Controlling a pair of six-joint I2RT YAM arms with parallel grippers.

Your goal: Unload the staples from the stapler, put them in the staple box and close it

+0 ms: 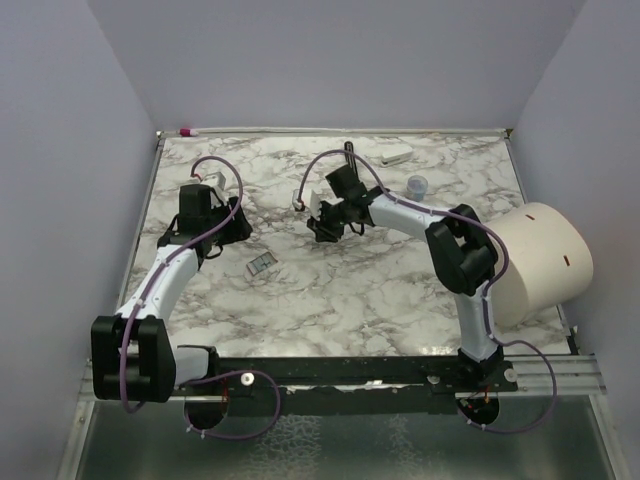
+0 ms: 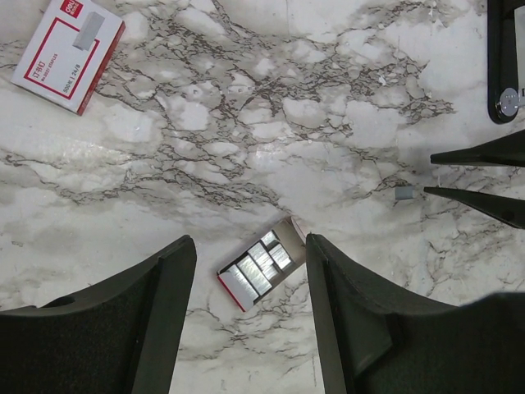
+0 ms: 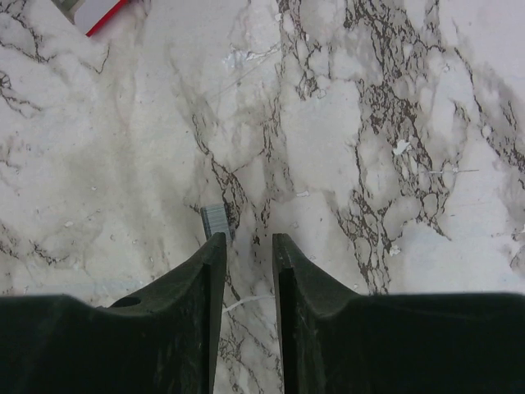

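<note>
My left gripper is open above an open staple box (image 2: 253, 271) with several silver strips in it. My right gripper has its fingers apart over the marble, its left finger beside a small loose staple strip (image 3: 215, 217). That strip (image 2: 404, 193) also shows by the right fingers in the left wrist view. The black stapler (image 1: 349, 153) stands toward the back, partly hidden by my right arm in the top view; one end (image 2: 503, 78) shows at the left wrist view's upper right.
A red-and-white staples box (image 2: 67, 53) lies at the upper left of the left wrist view. At the back are a white object (image 1: 397, 157) and a clear container (image 1: 417, 186). A large beige cylinder (image 1: 540, 260) fills the right edge. The front middle is clear.
</note>
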